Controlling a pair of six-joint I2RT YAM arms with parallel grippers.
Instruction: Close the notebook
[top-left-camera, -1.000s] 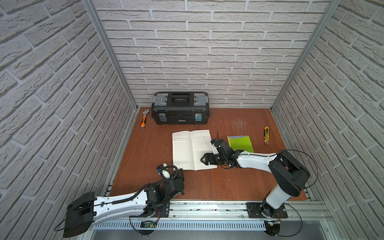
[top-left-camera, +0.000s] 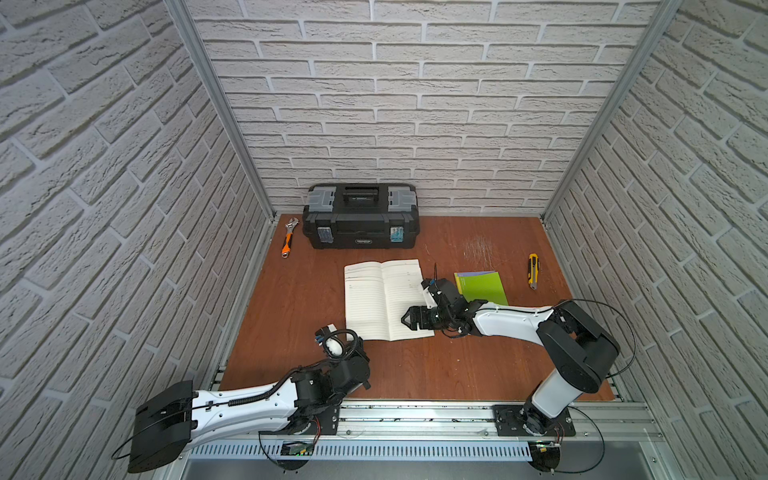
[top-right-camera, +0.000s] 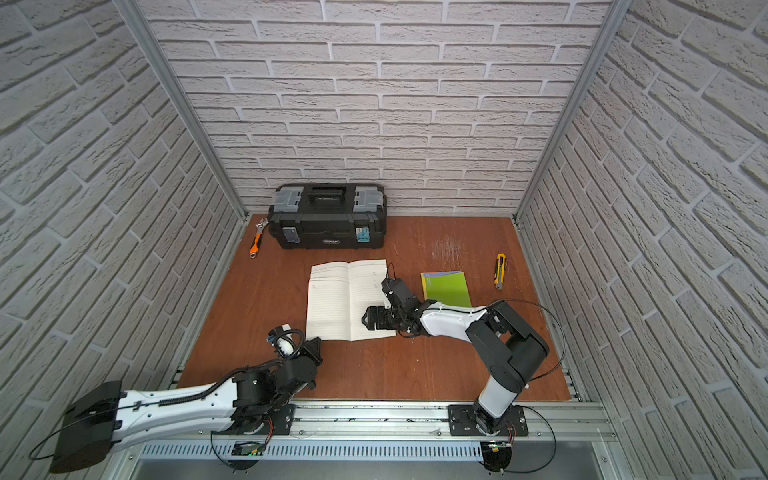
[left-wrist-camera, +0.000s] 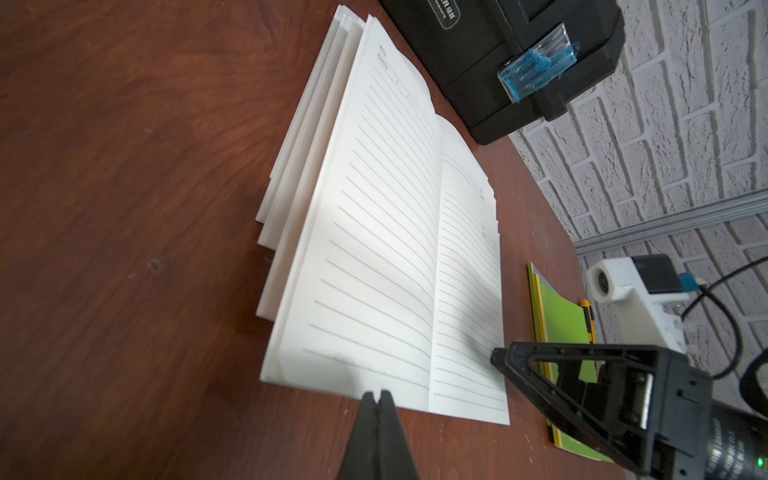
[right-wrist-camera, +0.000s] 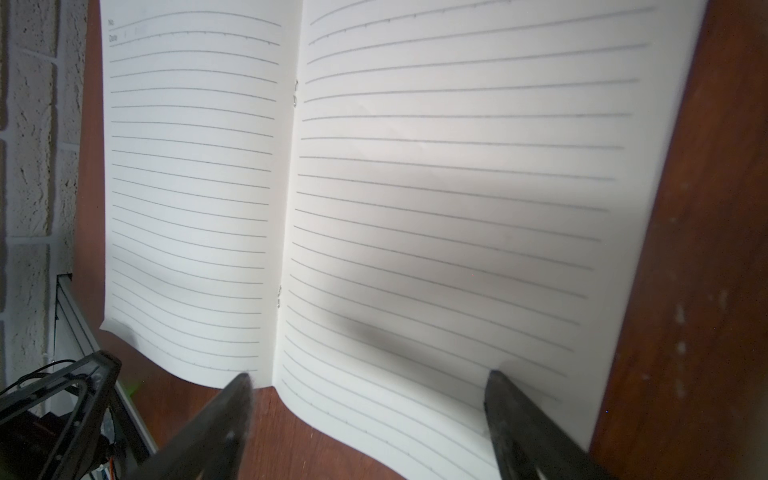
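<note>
An open notebook (top-left-camera: 369, 300) with white lined pages lies flat in the middle of the table, its spine running front to back. In the left wrist view, its left leaves (left-wrist-camera: 372, 232) are raised and fanned out at the left edge. My left gripper is shut with nothing between its fingers, and the near edge of the left page stays in front of its tips. Over the lower right page (right-wrist-camera: 448, 200) my right gripper stands open, its fingers spread above the paper. Whether those fingers touch the page I cannot tell.
Behind the notebook stands a black toolbox (top-left-camera: 360, 216). A green notebook (top-left-camera: 481, 288) is at the right, partly behind the right arm, with a yellow cutter (top-left-camera: 533, 272) farther right. An orange-handled wrench (top-left-camera: 289, 237) lies at the back left. Bare table surrounds the open notebook's left side.
My left gripper has shifted slightly. Its fingers closed just short of the notebook's left page and missed it. The notebook remains open in place, and the right gripper has stayed still.
</note>
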